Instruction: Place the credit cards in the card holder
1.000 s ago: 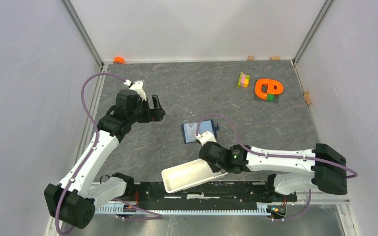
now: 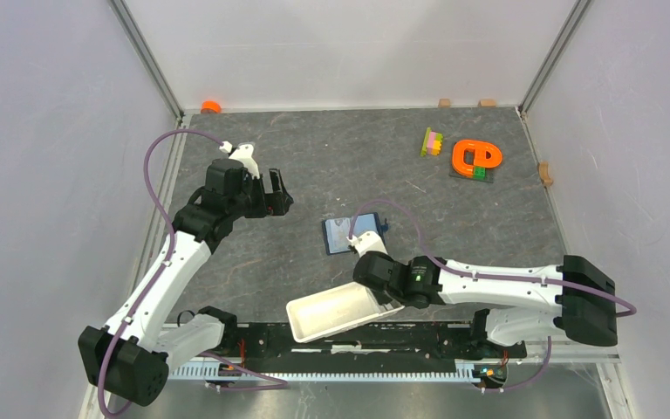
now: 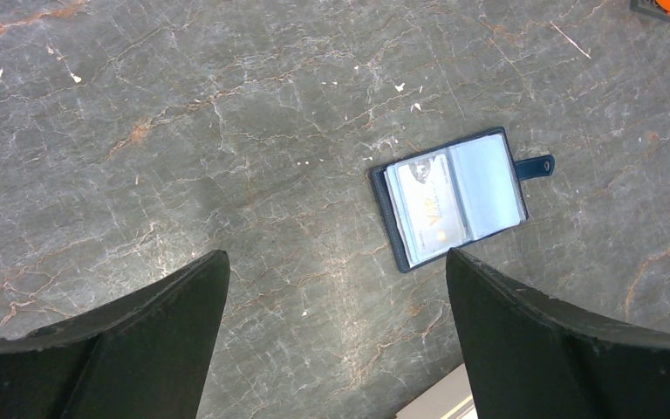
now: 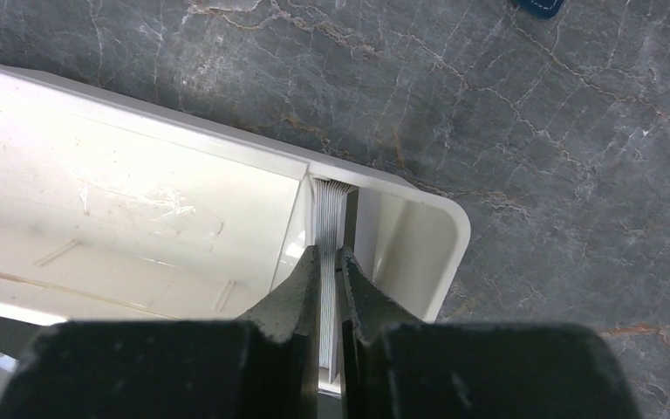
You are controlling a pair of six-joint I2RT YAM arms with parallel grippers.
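The dark blue card holder (image 2: 335, 232) lies open on the table, its clear sleeves showing; a card with gold print sits in its left sleeve (image 3: 434, 209). In the right wrist view, a stack of cards (image 4: 330, 214) stands on edge near the right end of the white tray (image 4: 174, 140). Right over that stack is my right gripper, its fingers a narrow gap apart with card edges visible between them; whether they press on any card cannot be told. My left gripper is open and empty, above bare table left of the holder.
A dark upright piece (image 4: 351, 218) stands beside the cards. An orange letter-shaped toy (image 2: 477, 158) and colourful blocks (image 2: 432, 142) lie at the back right. The table's left and middle back are clear.
Almost nothing differs; the right arm has shifted very slightly over the tray. The left arm, holder and tray stay where they were.
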